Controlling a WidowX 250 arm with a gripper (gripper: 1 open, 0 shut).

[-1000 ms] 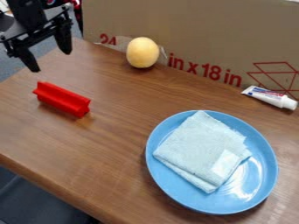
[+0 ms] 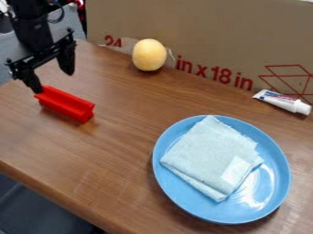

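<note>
My black gripper (image 2: pixel 49 71) is at the upper left, open, its fingers spread just above and behind the left end of a red, elongated block (image 2: pixel 68 104) lying on the wooden table (image 2: pixel 123 164). A folded pale blue cloth (image 2: pixel 210 157) lies on a blue plate (image 2: pixel 272 196) at the right front.
A yellow round object (image 2: pixel 149 55) sits at the back before a cardboard panel (image 2: pixel 221 37). A toothpaste tube (image 2: pixel 281 101) lies at the back right. The middle of the table is clear; its front edge runs along the lower left.
My gripper has moved a little right and downward, closer to the red block. The other objects have not moved.
</note>
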